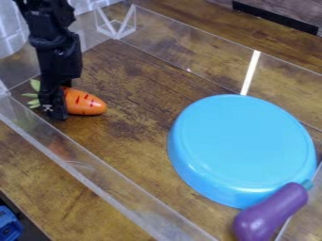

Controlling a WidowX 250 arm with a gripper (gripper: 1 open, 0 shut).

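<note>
A black gripper [60,92] reaches down at the left side of the enclosure, its tips low beside an orange toy carrot [85,104] with dark marks and green leaves at its left end. The gripper covers part of the carrot's leafy end; whether its fingers are closed on it cannot be made out.
A large blue round object [239,143] lies face down on the right. A purple toy eggplant [268,213] lies below it at the bottom right. Clear plastic walls border the wooden floor, which is bare in the middle. A blue item sits at the lower left corner.
</note>
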